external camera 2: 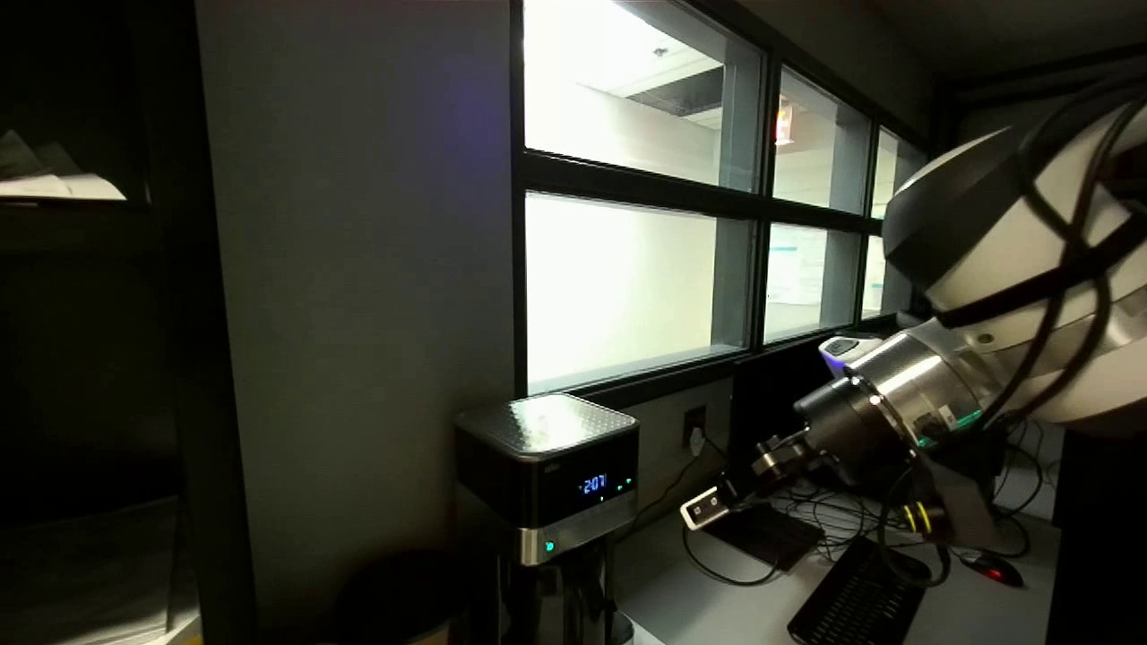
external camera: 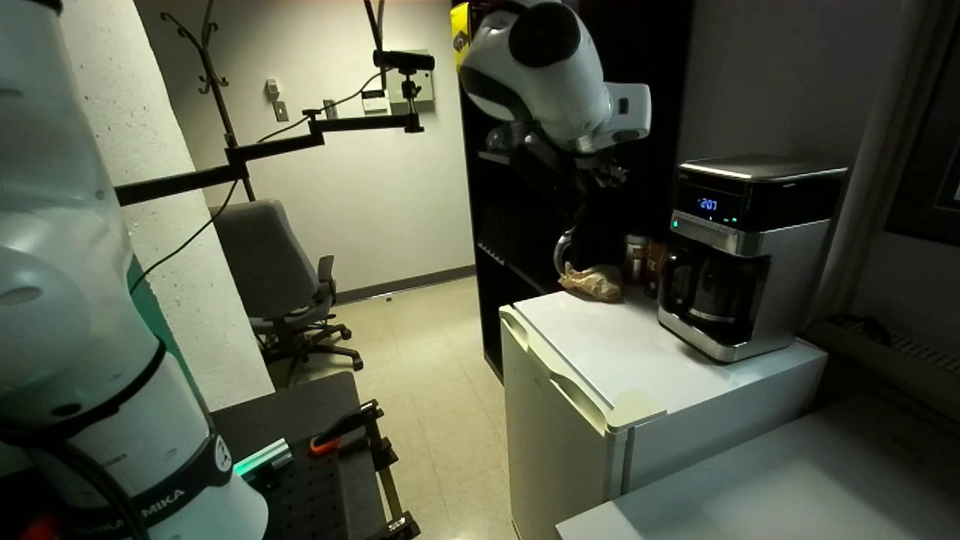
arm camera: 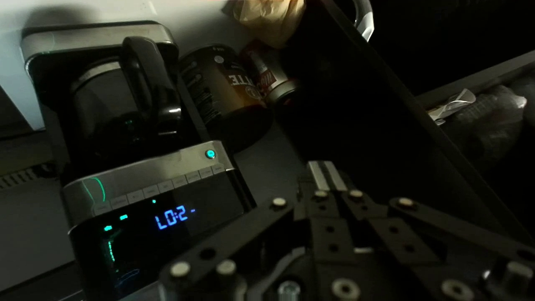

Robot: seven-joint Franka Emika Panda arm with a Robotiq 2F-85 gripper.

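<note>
My gripper is shut in the wrist view, its two pale fingertips side by side and nothing visible between them. A black and silver coffee maker [arm camera: 160, 220] with a lit clock lies to their left in that view. Its glass carafe [arm camera: 108, 100] sits in the machine, the black handle [arm camera: 150, 75] facing out. From exterior view 1, the gripper [external camera: 616, 176] is in the air, left of the coffee maker [external camera: 756, 207] and apart from it. Exterior view 2 has the gripper [external camera 2: 704, 507] to the right of the machine.
A white fridge [external camera: 594, 333] carries the coffee maker, a crumpled paper bag [external camera: 594, 283] and jars [external camera: 635, 256]. Clear space shows on its front top. A dark shelf unit [external camera: 504, 234] stands behind; a window wall [external camera 2: 645, 193] is to the right.
</note>
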